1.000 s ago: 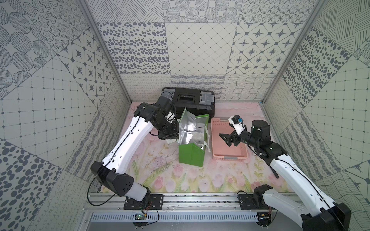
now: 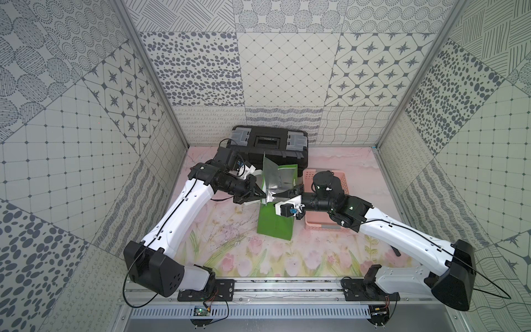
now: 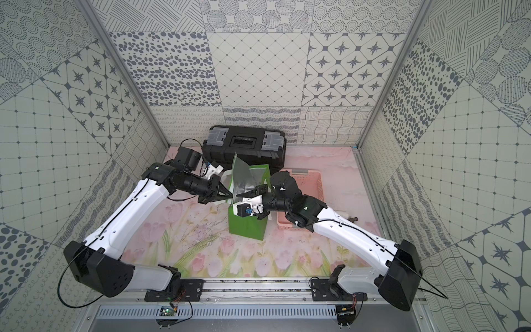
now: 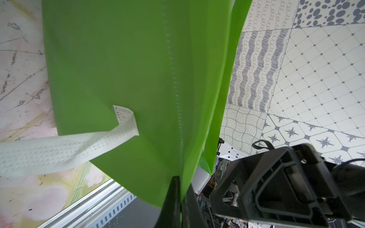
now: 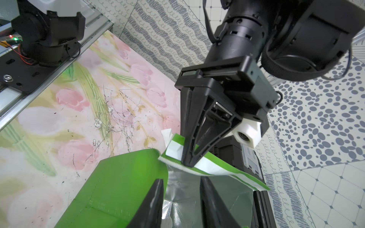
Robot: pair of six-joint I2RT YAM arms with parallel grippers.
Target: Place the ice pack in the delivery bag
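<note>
The green delivery bag (image 2: 275, 221) stands upright with its mouth up, and its silver lining (image 2: 280, 176) shows. My left gripper is shut on the bag's left rim, as the right wrist view shows; in the left wrist view its fingers (image 4: 173, 207) pinch the green edge. Over the mouth is my right gripper, its fingers (image 5: 153, 201) apart and nothing seen between them. The lower inside of the bag is mostly hidden. I cannot make out an ice pack in any view.
An empty-looking pink basket (image 3: 301, 185) stands right of the bag, partly behind the right arm. A black toolbox (image 2: 269, 145) sits behind. A white strap (image 4: 72, 150) hangs from the bag's left side. The front of the table is clear except for a dark tool at the right.
My right gripper has come left from above the pink basket to over the bag's mouth. The left gripper has moved slightly right and stays at the left rim, which leans further inward.
</note>
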